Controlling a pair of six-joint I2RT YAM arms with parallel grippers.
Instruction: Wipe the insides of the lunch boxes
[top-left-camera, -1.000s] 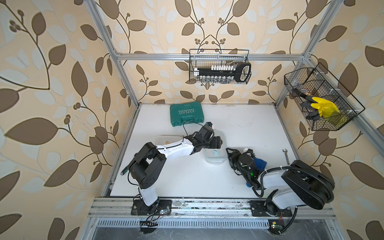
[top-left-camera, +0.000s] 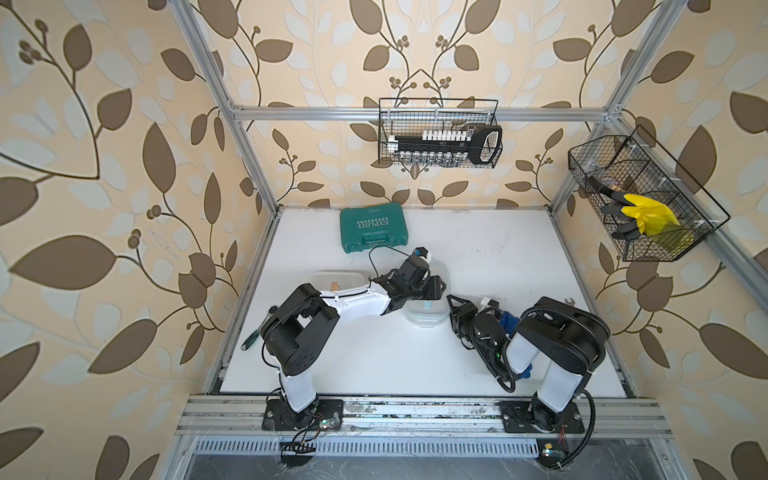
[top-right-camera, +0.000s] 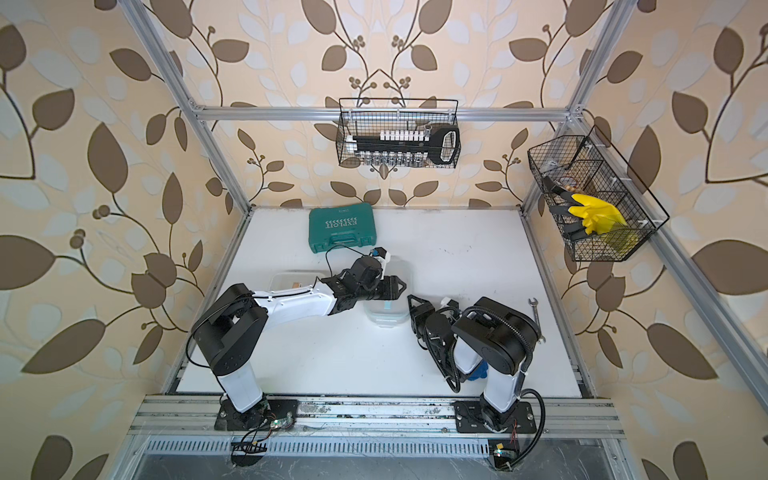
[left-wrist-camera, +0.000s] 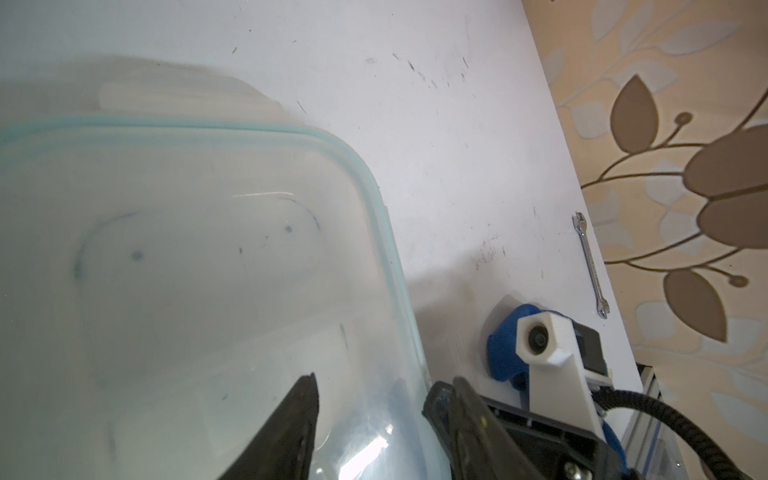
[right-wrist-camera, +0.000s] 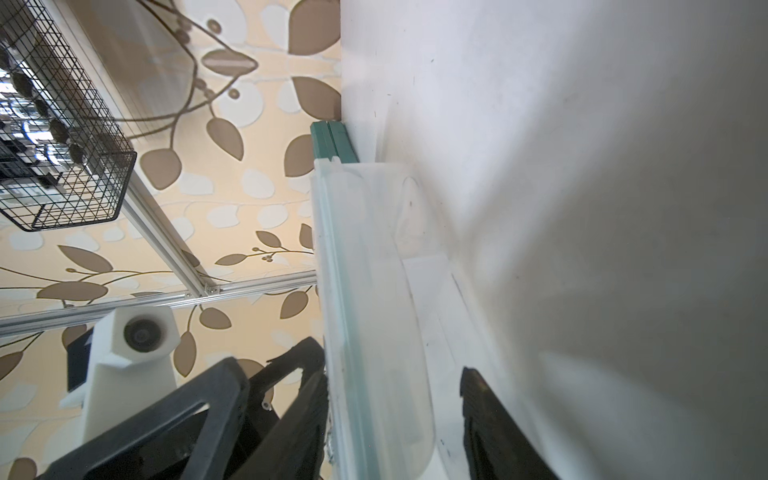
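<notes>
A clear lunch box with a pale blue-green rim stands mid-table. My left gripper is at this box, shut on it, with rim and wall between its fingers. My right gripper reaches the box from the right; its fingers are apart, with the box wall passing between them and a gap beside the outer finger. The box interior looks empty apart from small dark marks; its lower part is cut off. A second clear box lies partly behind my left arm. A blue cloth lies under my right arm, partly hidden.
A green case stands at the back left. A wrench lies near the right edge, a green-handled tool near the left edge. Wire baskets hang on the frame. The back right and front middle of the table are clear.
Over the last second my right arm has swung inward, its elbow moving left, and its gripper has shifted slightly left. The box has slid slightly left. My left arm has barely moved.
</notes>
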